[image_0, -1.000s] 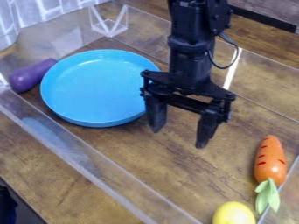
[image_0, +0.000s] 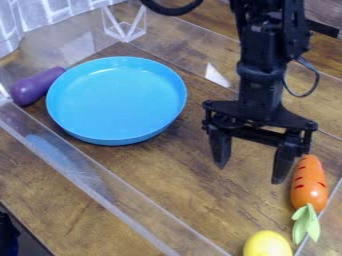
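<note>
My black gripper (image_0: 251, 158) hangs open over the bare wood right of the blue plate (image_0: 115, 99), with nothing between its fingers. Just right of it, an orange toy carrot (image_0: 309, 187) with pale green leaves lies along the right side. A yellow object (image_0: 267, 245), possibly a lemon, is at the bottom edge. A purple eggplant-like toy (image_0: 35, 86) lies at the far left, beside the plate.
Clear plastic strips or walls run along the left and right sides of the wooden surface (image_0: 154, 185). The middle and lower middle are free. A small clear item stands at the top left.
My gripper has moved steadily to the right, away from the plate and toward the carrot, staying open. The objects lie where they were.
</note>
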